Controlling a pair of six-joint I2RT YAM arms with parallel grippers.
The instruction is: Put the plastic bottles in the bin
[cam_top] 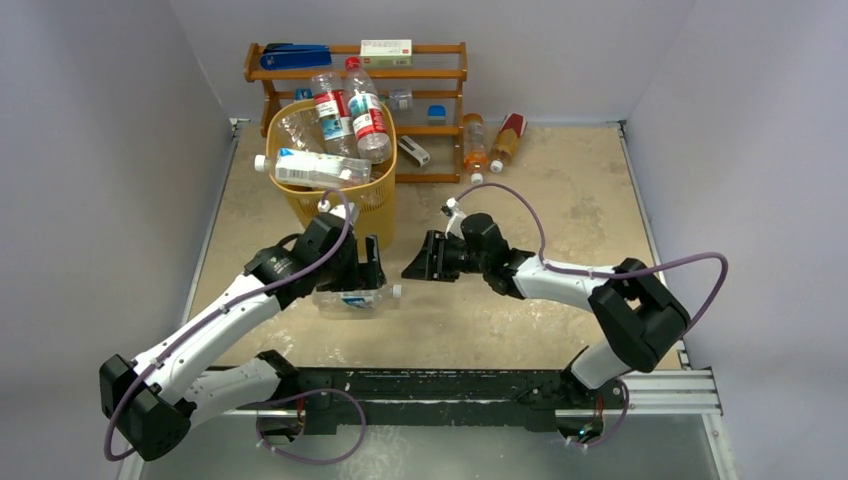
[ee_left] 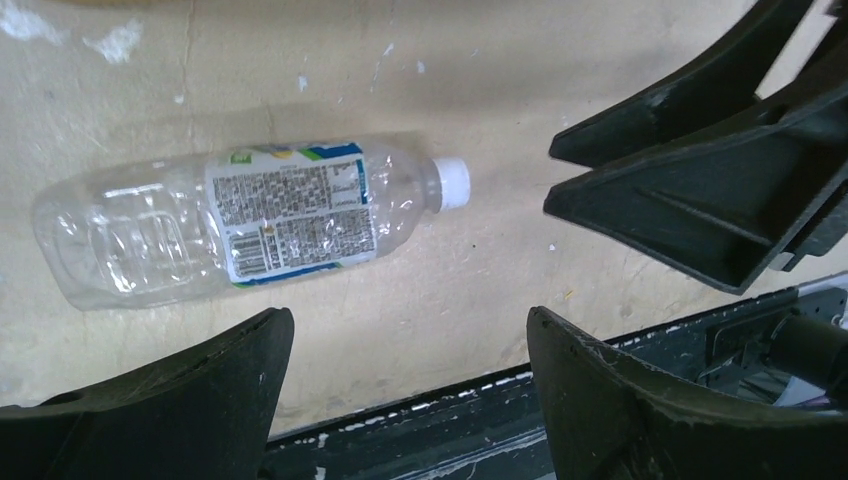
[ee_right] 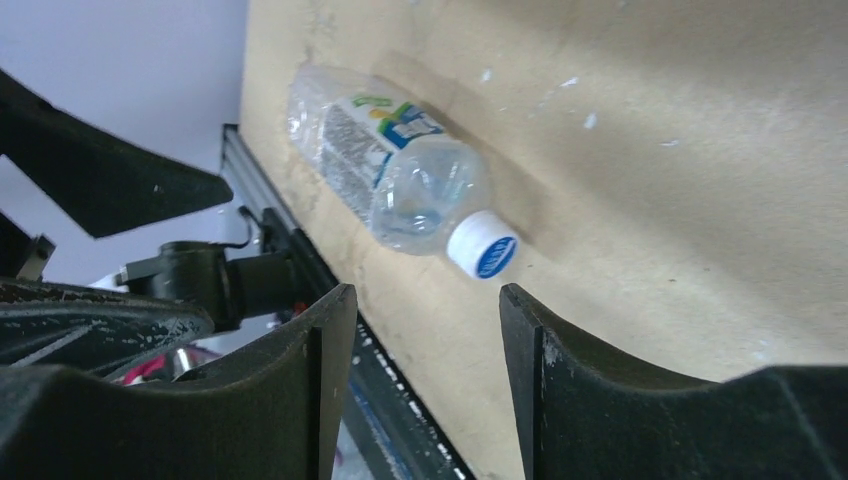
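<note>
A clear plastic bottle [cam_top: 354, 300] with a white cap lies on its side on the floor board. In the left wrist view this bottle [ee_left: 280, 215] is below my left gripper, whose fingers stand apart and empty. My right gripper hovers beside the cap, fingers apart with nothing between them; in the right wrist view the bottle [ee_right: 350, 140] points cap-first toward it. The yellow bin [cam_top: 375, 210] behind my left gripper [cam_top: 366, 262] is heaped with bottles [cam_top: 365, 120].
A wooden rack [cam_top: 445, 70] stands at the back. An orange bottle [cam_top: 475, 145] and an amber bottle [cam_top: 507, 145] lie beside it. The right part of the board behind my right arm is free.
</note>
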